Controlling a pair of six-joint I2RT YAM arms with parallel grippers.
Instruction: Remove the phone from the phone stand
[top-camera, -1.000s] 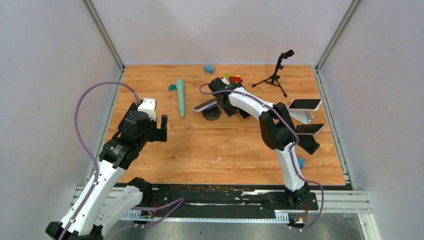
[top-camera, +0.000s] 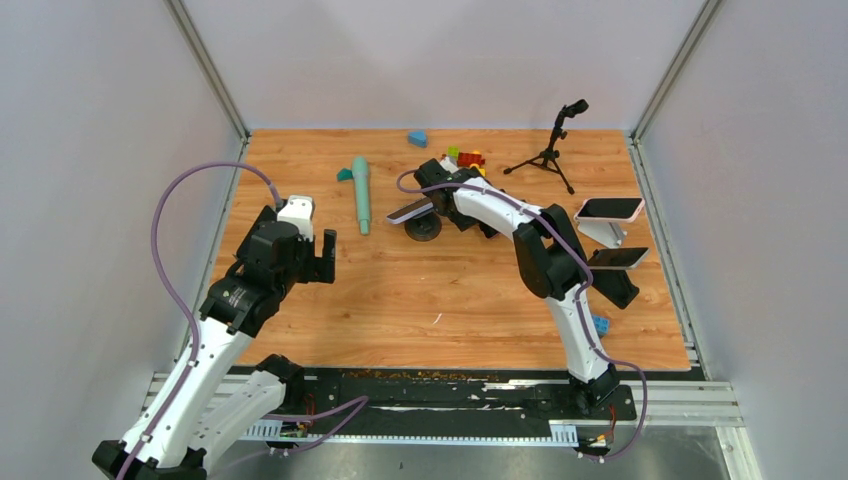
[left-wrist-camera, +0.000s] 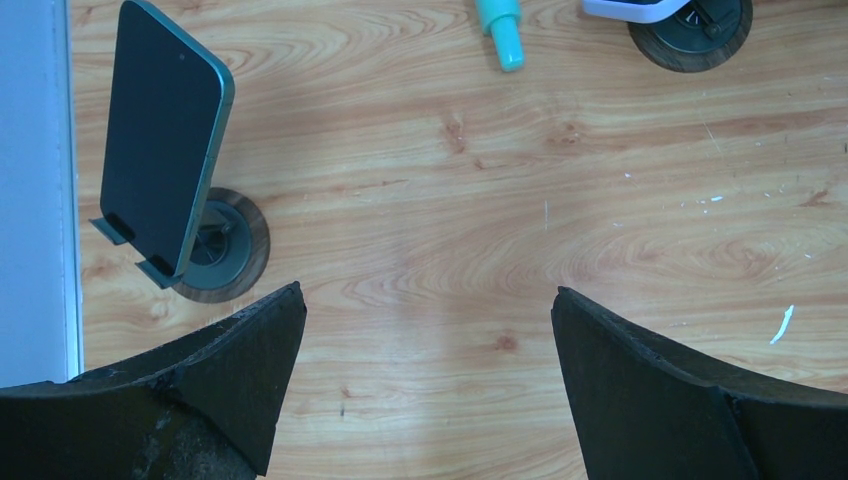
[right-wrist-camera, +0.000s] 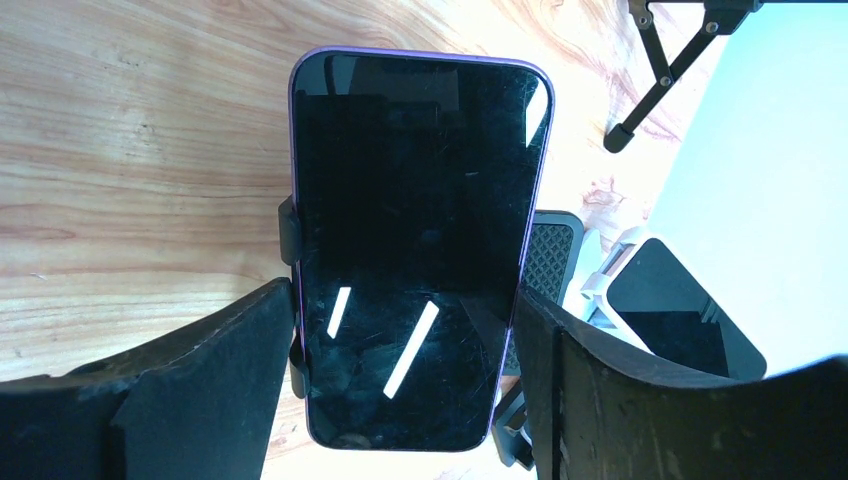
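Note:
A dark-screened phone with a purple edge (right-wrist-camera: 415, 200) fills the middle of the right wrist view. My right gripper is shut on it, fingers pressed against its two long edges. Small dark stand clips (right-wrist-camera: 290, 230) still sit along its left edge. From above, another phone (top-camera: 410, 211) leans over a round black stand base (top-camera: 423, 227), with my right gripper just to its right, partly hidden by the arm. My left gripper hangs open over bare wood, empty. Left of it, another phone (left-wrist-camera: 165, 130) rests on a round-based stand (left-wrist-camera: 225, 250).
Two more phones (top-camera: 610, 209) (top-camera: 617, 258) stand on the right. A black tripod (top-camera: 548, 158) is at the back right. A green tube (top-camera: 362, 195) lies left of centre, and coloured blocks (top-camera: 470, 160) sit behind the right arm. The table's front middle is clear.
Over the last second the right arm has shifted very slightly to the left. The left arm and the objects on the table look unmoved.

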